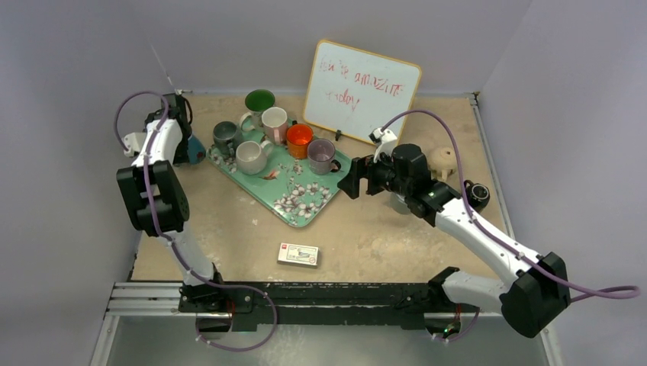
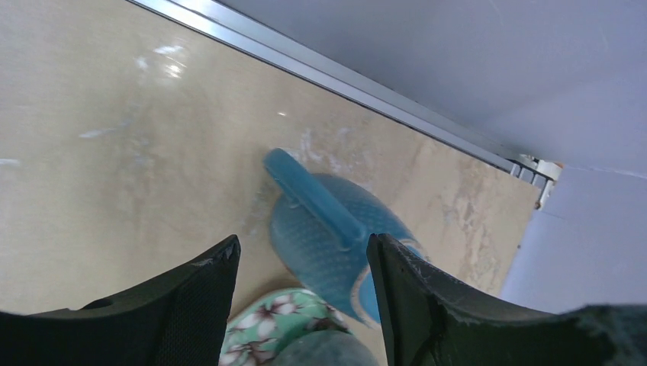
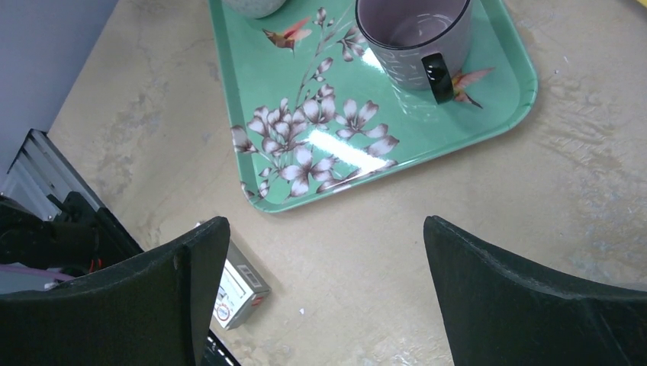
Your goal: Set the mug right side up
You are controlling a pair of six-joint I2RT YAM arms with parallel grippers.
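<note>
A blue mug point(image 2: 320, 244) lies on its side on the bare table at the back left, its handle point(image 2: 309, 187) uppermost; in the top view it point(image 1: 195, 150) is partly behind my left arm. My left gripper is over it, fingers apart, with the mug below and beyond their tips. My right gripper stands open over the table right of the tray, with nothing between its fingers.
A green floral tray point(image 1: 294, 206) holds several upright mugs. A whiteboard point(image 1: 362, 88) leans at the back, a small box point(image 1: 297, 255) lies at the front, and more items sit at the right. The front middle is mostly clear.
</note>
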